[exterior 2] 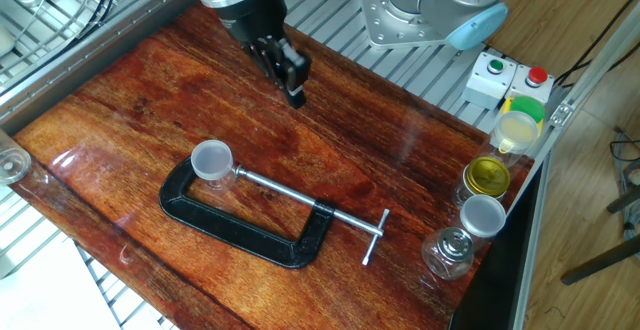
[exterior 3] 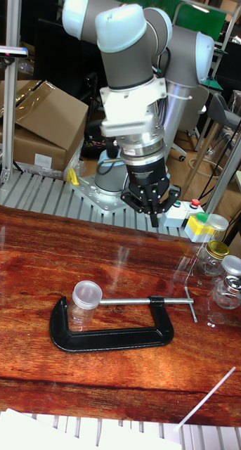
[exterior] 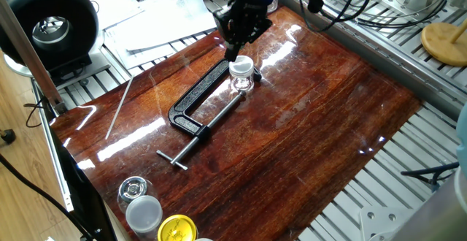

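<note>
A black C-clamp (exterior: pixel 191 102) with a silver screw and T-handle lies flat on the glossy wooden board. A clear jar with a whitish lid (exterior 3: pixel 87 294) stands upright at the clamp's opening, between the frame's end and the screw tip (exterior 2: pixel 240 172). My gripper (exterior 3: pixel 154 221) hangs above the board, pointing down, apart from both jar and clamp. Its fingertips (exterior 2: pixel 296 98) are together, and nothing shows between them. In the first exterior view the gripper overlaps the area just behind the jar, but the other views show it well clear.
Several jars cluster at one board edge, among them a yellow-lidded jar (exterior 2: pixel 488 176), a white-lidded jar (exterior 2: pixel 482 216) and a silver-topped jar (exterior 2: pixel 449 253). Button boxes (exterior 2: pixel 490 78) stand past the board. Bare wood (exterior: pixel 314 131) lies open beside the clamp.
</note>
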